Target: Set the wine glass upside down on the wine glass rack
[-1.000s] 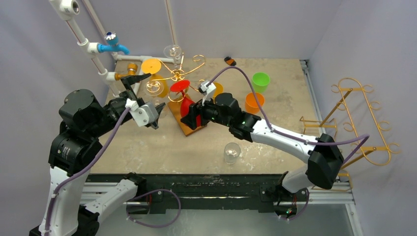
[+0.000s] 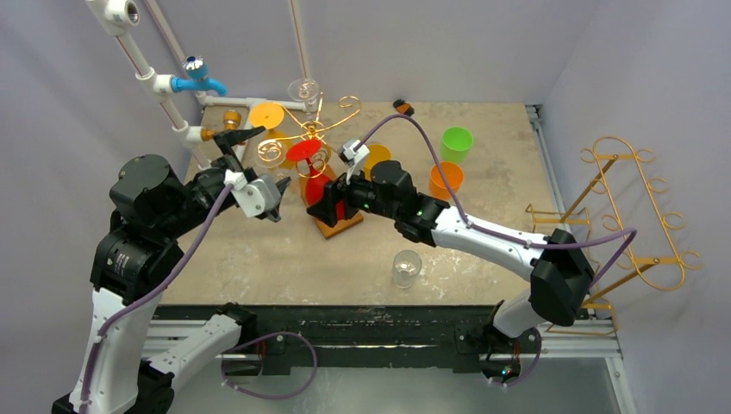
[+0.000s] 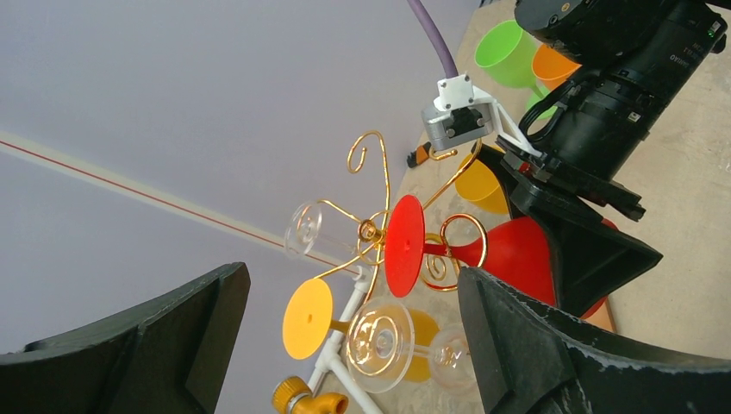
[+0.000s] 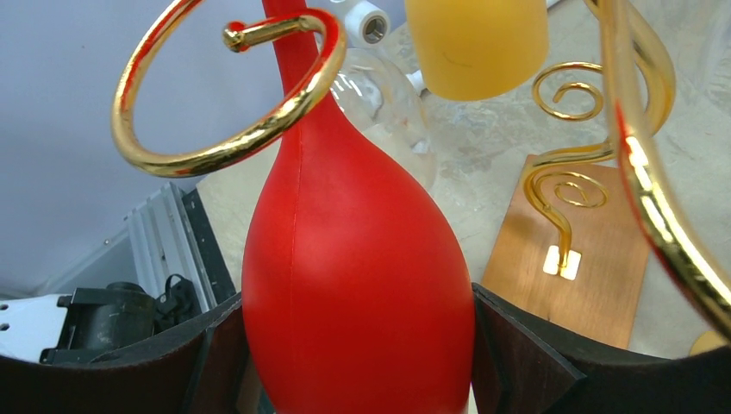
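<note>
A red wine glass (image 2: 315, 185), bowl down and foot up, is held by its bowl in my right gripper (image 2: 332, 210), which is shut on it. Its stem passes by a gold ring (image 4: 226, 155) of the rack in the right wrist view; whether it is fully inside the ring I cannot tell. The red foot (image 3: 404, 246) stands above that ring level in the left wrist view. The gold rack (image 2: 312, 129) rises from a wooden base (image 2: 346, 222). My left gripper (image 2: 269, 174) is open, left of the rack, its fingers (image 3: 185, 336) apart and empty.
A yellow glass (image 2: 266, 115) and clear glasses (image 3: 379, 345) hang upside down on other rings of the rack. Green (image 2: 457, 142) and orange (image 2: 446, 179) glasses stand to the right. A clear glass (image 2: 406, 268) sits near the front. Pipes with a blue tap (image 2: 198, 84) rise at left.
My right gripper has shifted slightly left with the red glass, bringing its foot left along the rack. The left arm has moved only slightly.
</note>
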